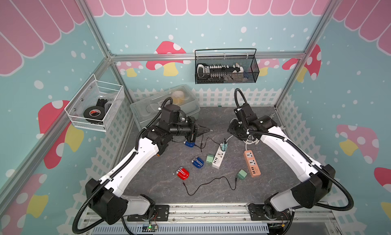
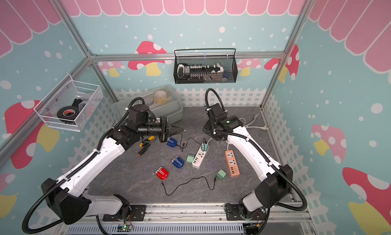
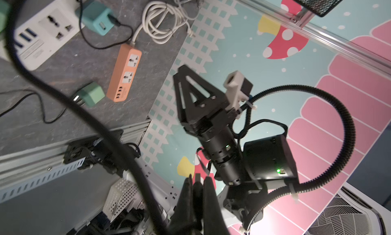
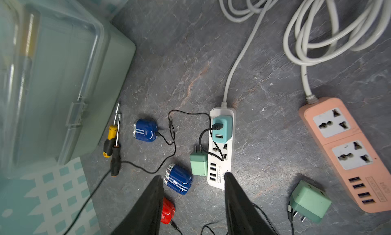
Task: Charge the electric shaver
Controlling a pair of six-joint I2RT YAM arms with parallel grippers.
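A white power strip (image 4: 220, 178) lies mid-table, with a teal adapter (image 4: 223, 133) seated in its end socket and a black cable plugged into that adapter. From there the cable loops to the blue shaver (image 4: 145, 130), whose end meets a plug. A second blue shaver (image 4: 178, 178) and a red shaver (image 4: 167, 211) lie nearby. My left gripper (image 1: 211, 130) hangs above the table with its fingers together. A dark cable-like line (image 3: 97, 131) crosses close to the left wrist camera; whether the fingers pinch it cannot be told. My right gripper is open and empty above the strip.
A green adapter (image 4: 198, 163) rests beside the strip; another green one (image 4: 311, 200) lies near the orange strip (image 4: 346, 153). Screwdrivers (image 4: 115, 159) lie by the lidded clear box (image 4: 116, 58). White cords (image 4: 321, 43) coil at the back right.
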